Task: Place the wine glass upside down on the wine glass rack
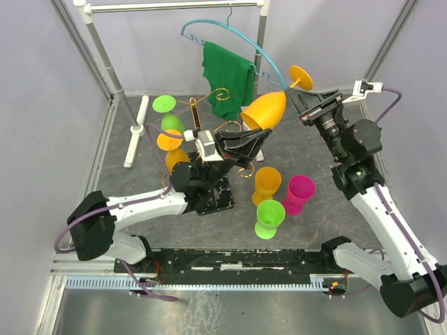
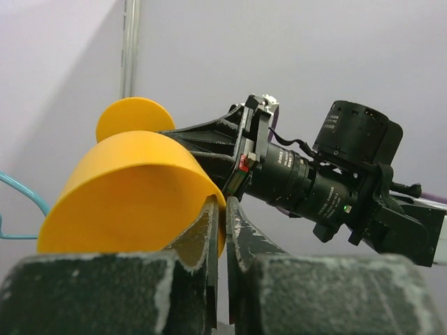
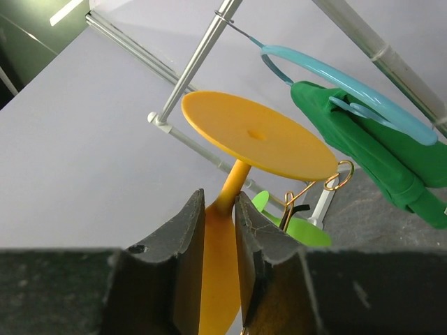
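Note:
A yellow wine glass point(image 1: 262, 109) is held sideways in the air between both arms, its base at the upper right. My left gripper is shut on the rim of its bowl. My right gripper is at the stem, just under the round base, its fingers close around it; whether they grip it cannot be told. The gold wire rack point(image 1: 221, 95) stands behind the left arm, holding inverted glasses, among them a green one point(image 1: 165, 105) and a yellow one point(image 1: 170, 141).
Yellow point(image 1: 267, 181), green point(image 1: 269, 218) and magenta point(image 1: 299, 192) glasses stand upright at the front right. A white rail point(image 1: 174, 7) carries a blue hanger point(image 1: 249, 43) with a green cloth point(image 1: 225, 77) at the back, near the held glass.

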